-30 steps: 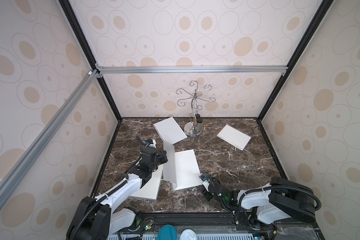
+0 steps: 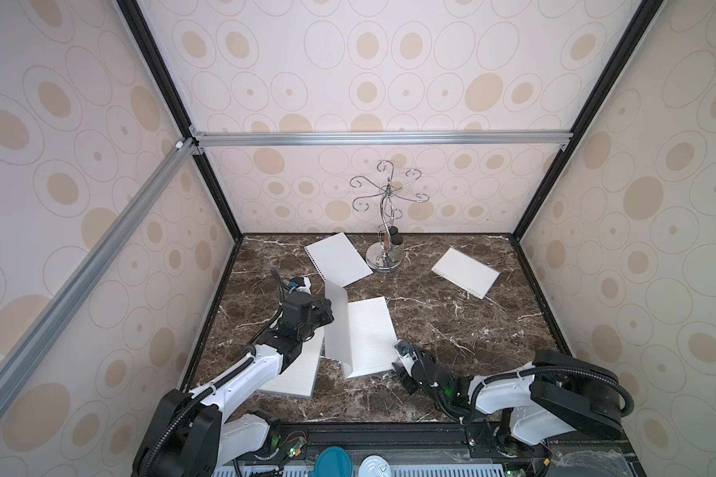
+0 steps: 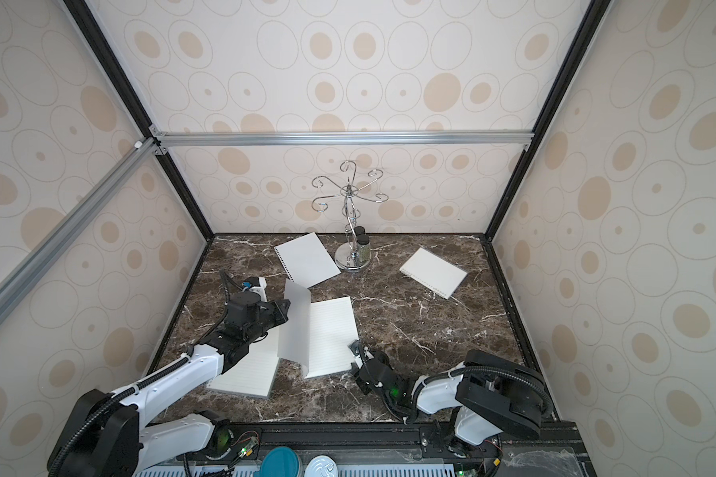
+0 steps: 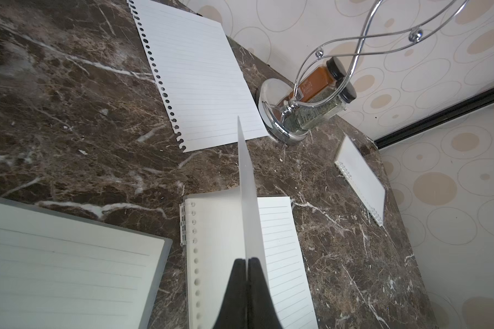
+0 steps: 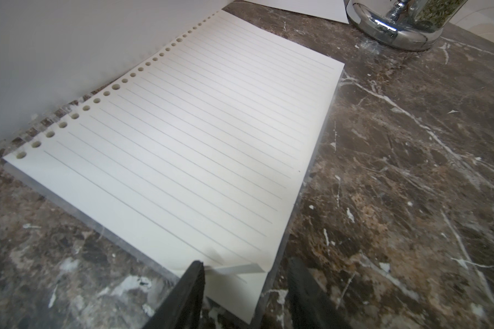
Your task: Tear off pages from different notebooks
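Observation:
The spiral notebook (image 2: 371, 334) lies in the middle of the table with its lined block showing. Its lifted leaf (image 4: 250, 203) stands nearly upright, and my left gripper is shut on that leaf's edge. At the notebook's near right corner my right gripper is part open, its fingers on either side of that corner. There the corner of the top page (image 5: 236, 269) is bent up a little; no firm hold shows. A loose torn page (image 4: 197, 71) with a holed edge lies at the back. A smaller notebook (image 2: 465, 272) lies at the back right.
Another lined notebook (image 4: 66, 263) lies beneath the left arm. The chrome stand (image 2: 382, 255) rises at the back with two jars (image 4: 323, 93) on its base. Bare marble (image 2: 445, 326) stretches to the right of the middle notebook.
My right gripper has shifted slightly left, onto the notebook's near right corner. The left arm and the lifted leaf have stayed still.

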